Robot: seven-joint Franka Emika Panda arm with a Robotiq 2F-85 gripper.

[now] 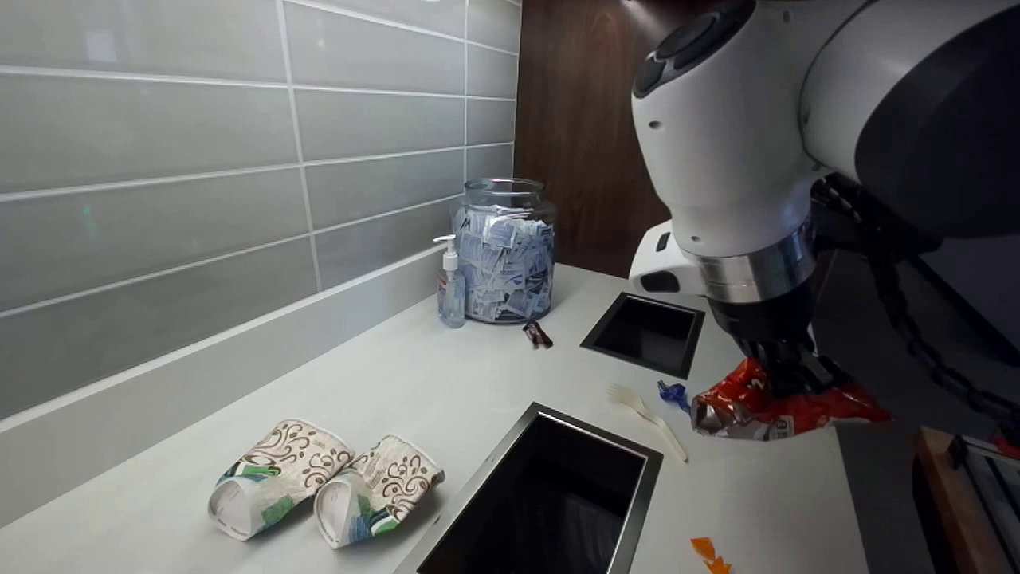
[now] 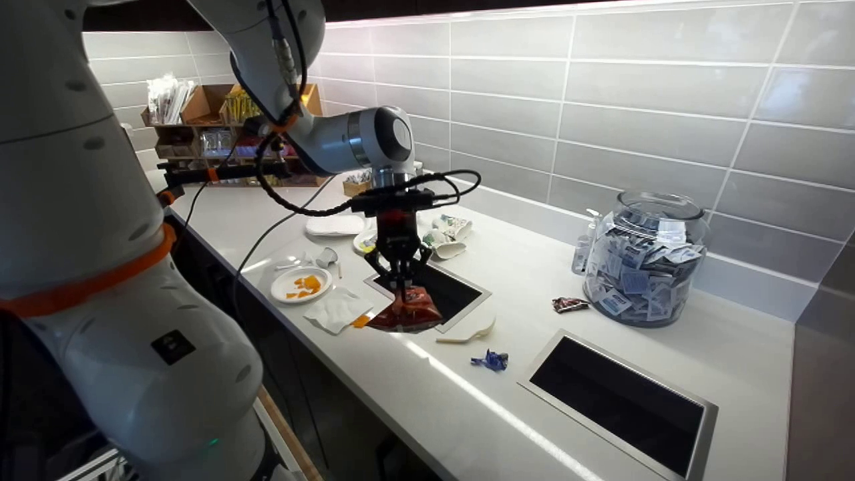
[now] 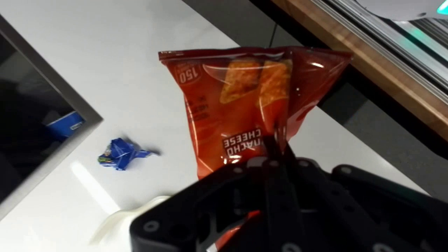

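Note:
A red nacho cheese chip bag (image 1: 755,406) hangs above the counter, pinched near its middle by my gripper (image 1: 789,378). In the wrist view the red bag (image 3: 226,113) spreads out past the black fingers (image 3: 273,159), which are shut on a fold of it. Exterior view 2 has the bag (image 2: 413,308) below the gripper (image 2: 403,280), in front of the farther dark counter opening (image 2: 461,288). The bag's lower part is partly hidden by the gripper in the wrist view.
A blue crumpled wrapper (image 2: 491,360) and a pale fork (image 1: 650,418) lie near a second opening (image 2: 617,401). Two crumpled paper cups (image 1: 282,473) lie by the wall. A glass jar of packets (image 2: 647,260), a pump bottle (image 1: 451,292) and a plate with orange scraps (image 2: 300,284) stand farther off.

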